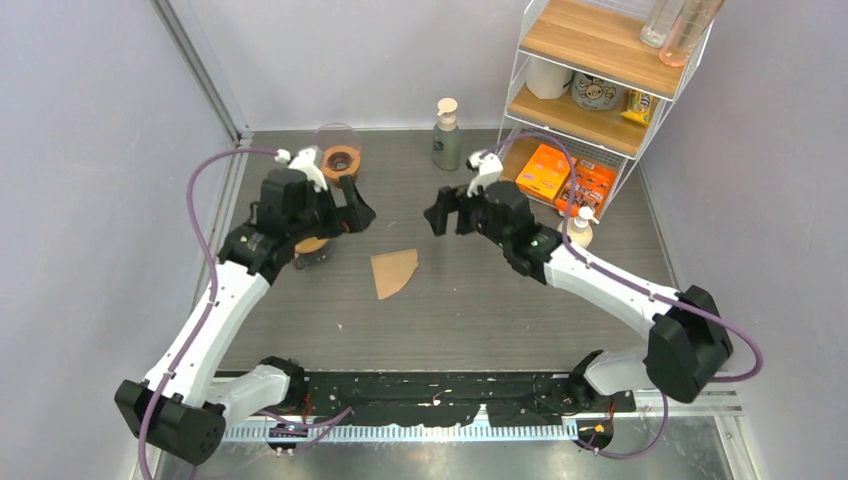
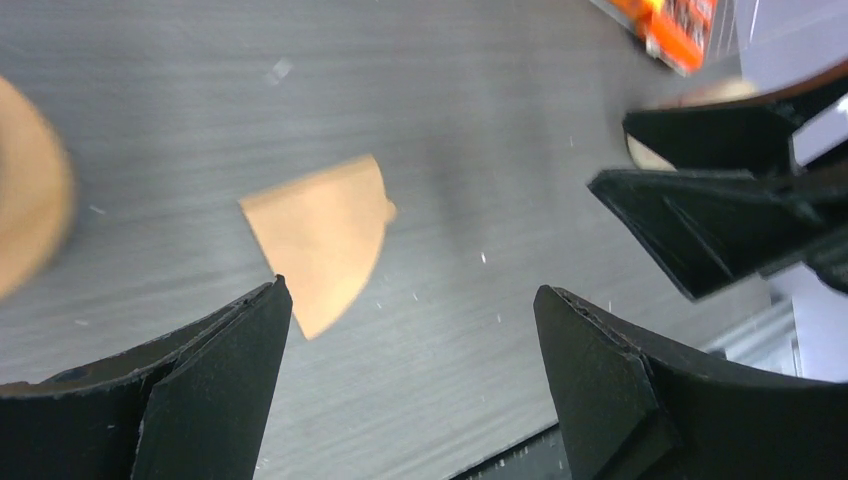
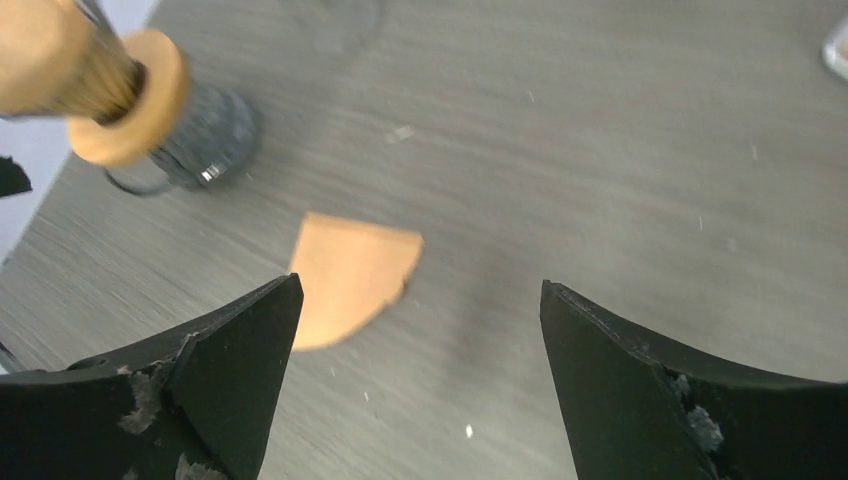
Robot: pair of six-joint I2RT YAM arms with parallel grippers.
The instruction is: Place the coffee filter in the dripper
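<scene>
A tan paper filter (image 1: 393, 270) lies flat on the table's middle, also seen in the left wrist view (image 2: 315, 240) and right wrist view (image 3: 345, 275). A clear dripper with wooden ring (image 1: 340, 162) stands at the back left. A wood-collared glass carafe (image 3: 205, 135) with a tan top stands at left, mostly behind the left arm from above. My left gripper (image 1: 357, 205) hangs open above the table, up and left of the flat filter, nothing between its fingers. My right gripper (image 1: 440, 212) is open and empty, up and right of that filter.
A pump bottle (image 1: 446, 140) stands at the back. A wire shelf (image 1: 590, 30) with boxes and jars fills the back right, with a second dispenser (image 1: 578, 230) in front of it. The front table area is clear.
</scene>
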